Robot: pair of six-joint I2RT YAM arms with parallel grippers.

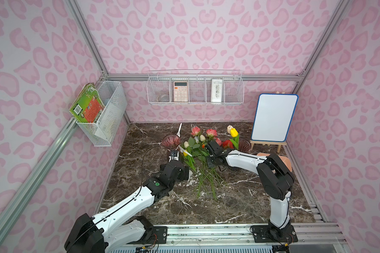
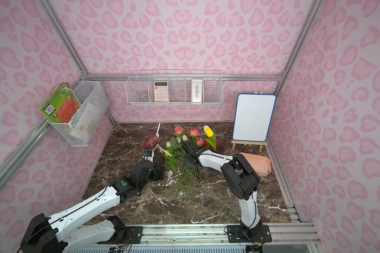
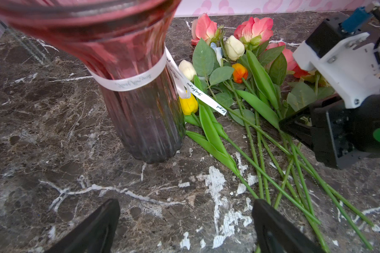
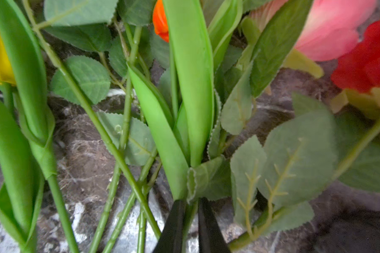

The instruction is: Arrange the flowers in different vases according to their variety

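Observation:
A pile of roses and tulips [image 1: 202, 143] lies on the dark marble table, heads toward the back, stems toward me. A pink ribboned vase [image 3: 135, 109] stands left of the pile; a second vase [image 1: 244, 143] at its right holds yellow and pale tulips [image 2: 209, 132]. My left gripper is open, empty, in front of the left vase. My right gripper is low in the pile with fingertips close together either side of a green stem at the base of tulip leaves [image 4: 190, 139]; whether it grips that stem is unclear.
A whiteboard on an easel [image 1: 274, 118] stands back right, with a peach tray [image 2: 257, 166] before it, partly hidden by my right arm. Wire baskets hang on the back and left walls. The table's left and front are mostly clear.

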